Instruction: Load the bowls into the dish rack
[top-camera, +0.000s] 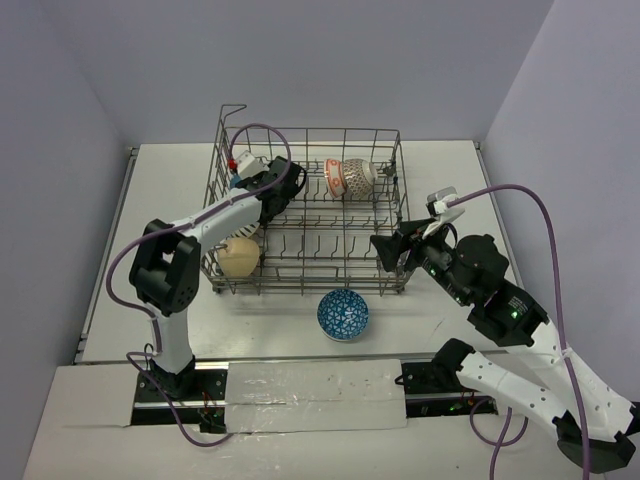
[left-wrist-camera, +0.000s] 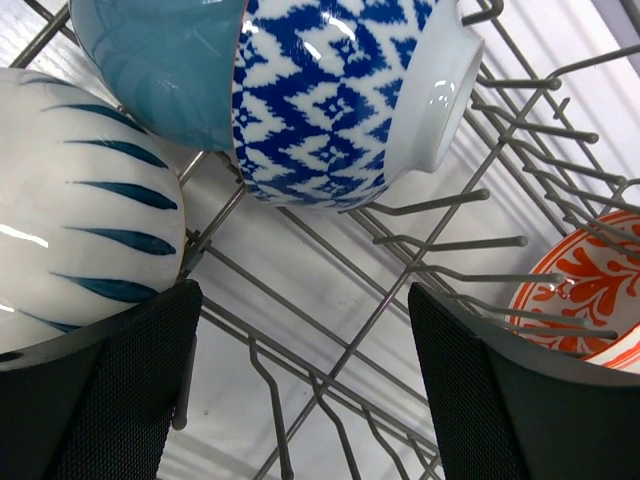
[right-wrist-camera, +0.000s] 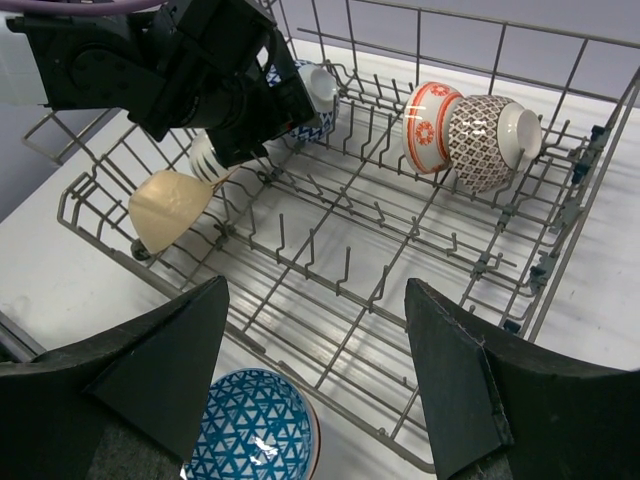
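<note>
Over the rack's left side, my left gripper is open and empty, close to a white bowl with teal leaves and a blue patterned bowl. An orange patterned bowl and a brown patterned bowl stand at the back right of the rack. A cream bowl sits at its front left. A loose blue bowl lies before the rack. My right gripper hangs open and empty at the rack's right front.
The wire dish rack has free slots in its middle and front right. Bare counter shows on both sides. Grey walls enclose the back and sides.
</note>
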